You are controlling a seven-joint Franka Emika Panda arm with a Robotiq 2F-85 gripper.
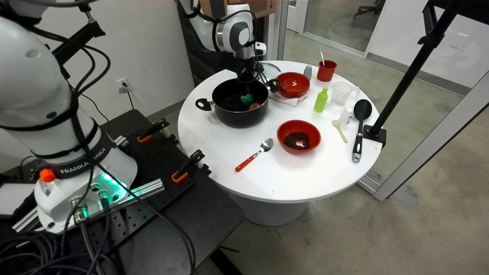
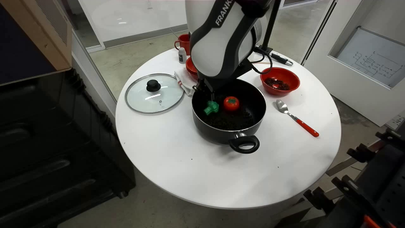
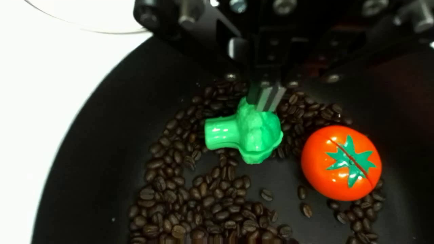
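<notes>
A green toy broccoli [image 3: 254,132] lies in the black pot [image 2: 227,133], its stem pointing left in the wrist view. Over the broccoli's upper edge, my gripper has its fingertips pressed together and nothing shows between them. Whether they touch the broccoli I cannot tell. A toy tomato [image 3: 341,162] with a green leaf mark sits to the right of the broccoli, apart from it. Dark coffee beans [image 3: 219,207] are scattered over the pot's bottom. Seen from exterior view 2, my gripper [image 2: 211,95] reaches into the pot near its far left wall.
The glass lid [image 2: 142,98] lies left of the pot in exterior view 2. A red bowl of beans [image 1: 298,136], a spoon [image 1: 255,155], another red bowl [image 1: 293,84] and a green bottle [image 1: 321,99] share the table. Its front part is clear in exterior view 2.
</notes>
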